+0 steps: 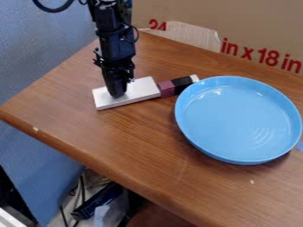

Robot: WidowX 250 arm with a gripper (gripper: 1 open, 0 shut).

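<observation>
My gripper [117,89] is lowered onto a white rectangular block [143,90] near the left part of the wooden table. Its dark fingertips are at the top of the block, and whether they are open or shut is hard to tell. Beside the block's right end lies a dark red and black piece [174,88] with a light tip. A blue plate [236,120] sits on the right of the table.
A cardboard box [243,31] stands behind the table. The table's front left area [106,142] is bare. Cables and assorted items lie below the front edge at lower left.
</observation>
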